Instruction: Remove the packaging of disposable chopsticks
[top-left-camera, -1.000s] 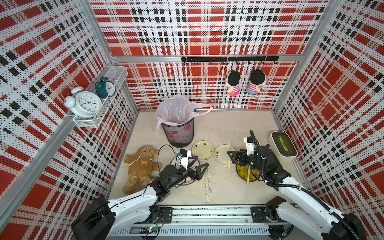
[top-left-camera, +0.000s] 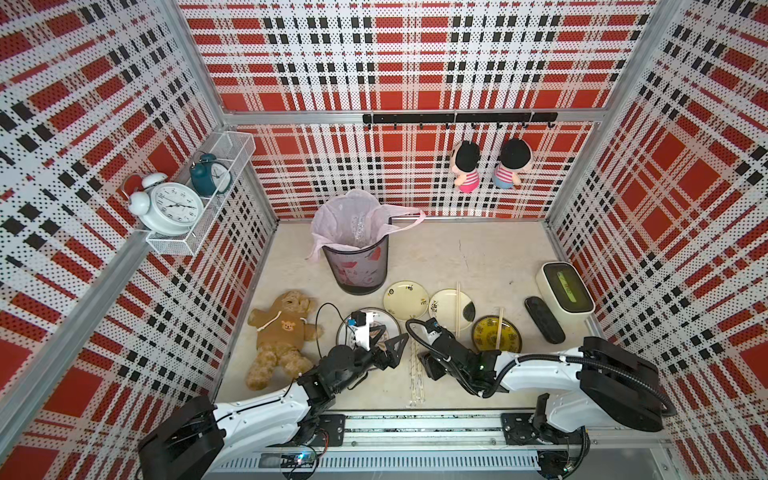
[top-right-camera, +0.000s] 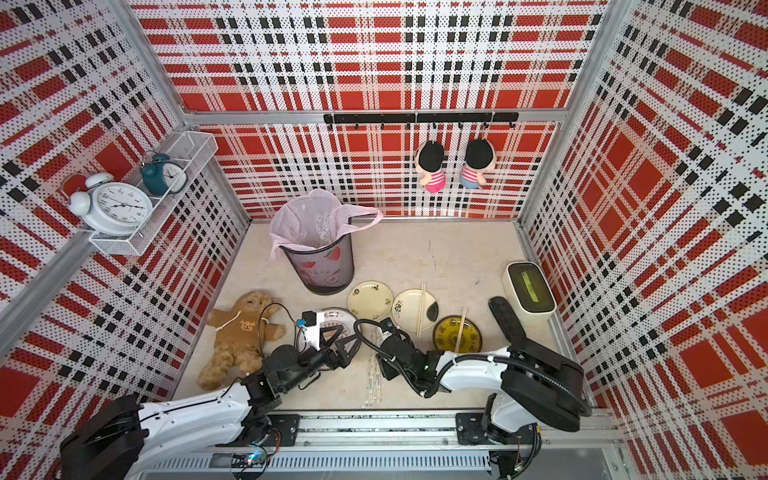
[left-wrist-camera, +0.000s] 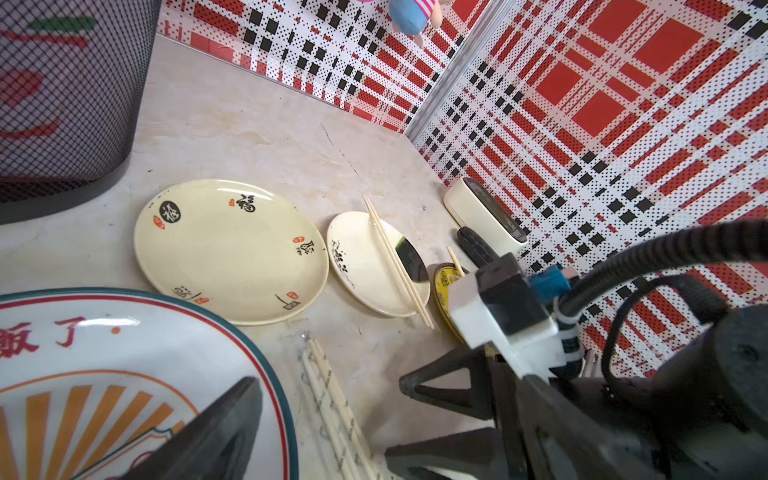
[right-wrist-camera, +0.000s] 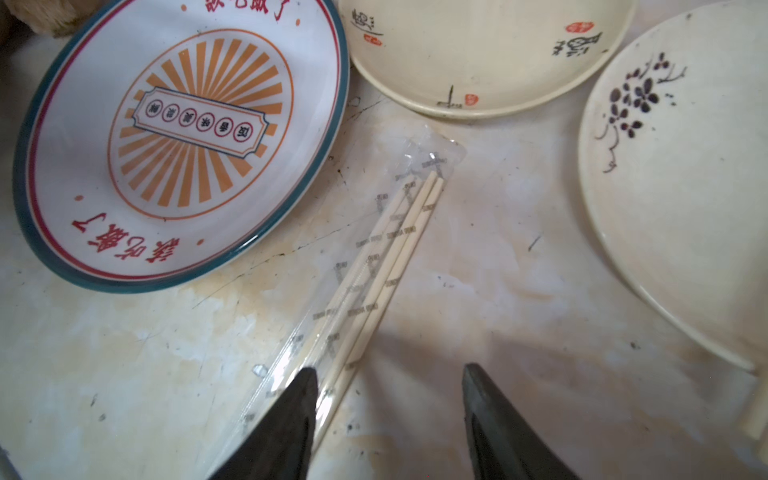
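Observation:
Chopsticks in clear printed wrappers (right-wrist-camera: 376, 288) lie on the table between the plates, near the front in the top left view (top-left-camera: 415, 380). In the right wrist view my right gripper is over their lower part, fingertips apart, empty. My left gripper (top-left-camera: 392, 345) stands open and empty above the white red-rimmed plate (left-wrist-camera: 120, 328), left of the wrappers. Loose chopsticks (left-wrist-camera: 396, 260) rest across the cream plate (left-wrist-camera: 352, 264) with the dark patch; another pair lies on the yellow plate (top-left-camera: 484, 336).
A lined mesh bin (top-left-camera: 356, 268) stands at the back. A teddy bear (top-left-camera: 280, 344) lies left; a black case (top-left-camera: 544, 320) and a cream box (top-left-camera: 564, 292) lie right. A round cream plate (left-wrist-camera: 228, 240) sits mid-table.
My right gripper has swung left and down from over the right plates toward the wrapped chopsticks. My left gripper has shifted slightly.

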